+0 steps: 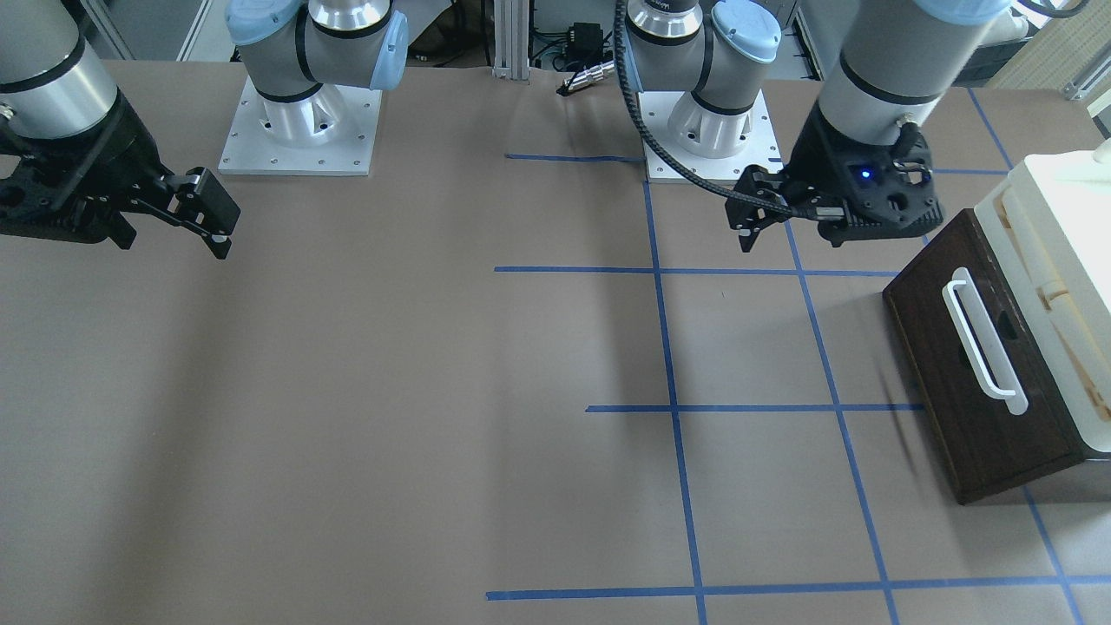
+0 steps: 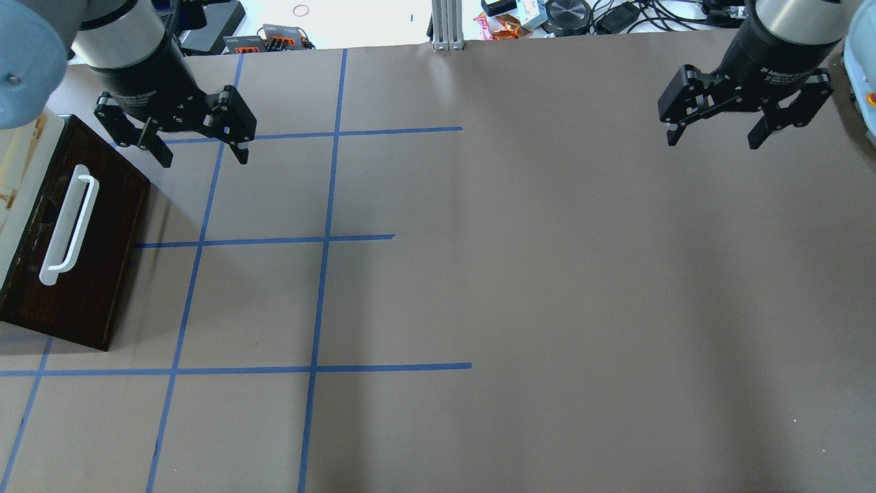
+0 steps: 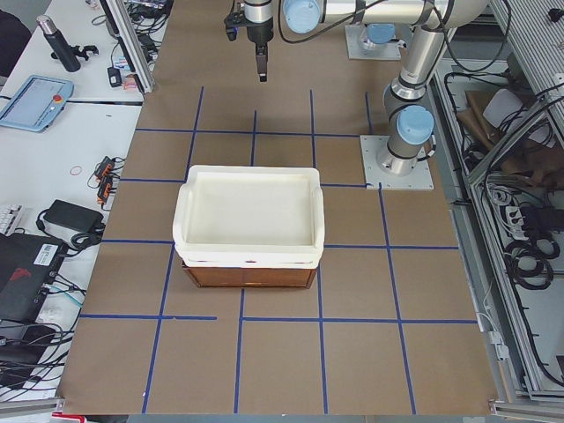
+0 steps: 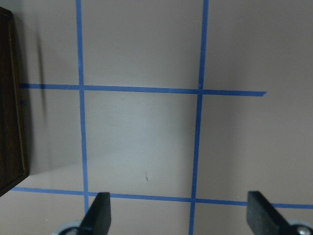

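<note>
My gripper point(image 1: 792, 234) hangs above the taped blue grid at the right of the front view, open and empty; in the top view it is at upper left point(image 2: 202, 160), and in the wrist view its two fingers point(image 4: 99, 215) sit at the bottom corners, wide apart over bare table. A dark wooden cabinet point(image 1: 937, 354) with a white handle point(image 1: 984, 338) and a white tray point(image 3: 248, 211) on top stands beside it; in the wrist view its dark edge point(image 4: 10, 122) shows at the left.
A second arm's gripper point(image 2: 716, 131) hangs over the other side of the table point(image 2: 575, 287), whose middle is clear. Cables and equipment line the table edges.
</note>
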